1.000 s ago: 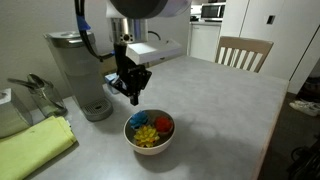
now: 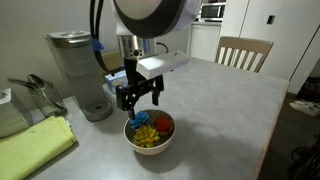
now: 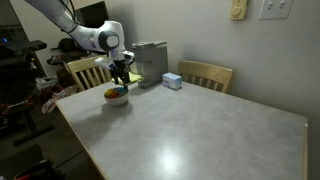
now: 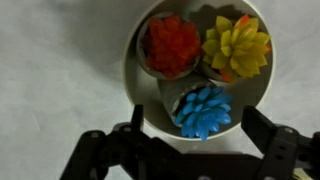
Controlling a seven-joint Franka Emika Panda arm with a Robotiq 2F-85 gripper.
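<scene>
A white bowl (image 2: 149,148) on the table holds three small artificial plants. The blue plant (image 4: 203,112) lies nearest my gripper in the wrist view, with a grey pot partly visible beneath it. A red plant (image 4: 172,45) and a yellow plant (image 4: 238,45) sit at the bowl's other side. My gripper is open above the blue plant, its two fingers spread on either side with nothing held. In exterior view 1 the gripper (image 2: 143,103) hangs just over the bowl's back rim.
A tall grey container (image 2: 82,75) stands behind and left of the bowl. A yellow-green cloth (image 2: 32,150) lies at the left, near a utensil holder (image 2: 10,115). A blue-and-white box (image 3: 172,81) sits farther along the table. The table's wide middle (image 3: 200,125) is clear.
My gripper has come down and nearer to the bowl, ending close above the blue plant. The bowl and its plants have stayed in place.
</scene>
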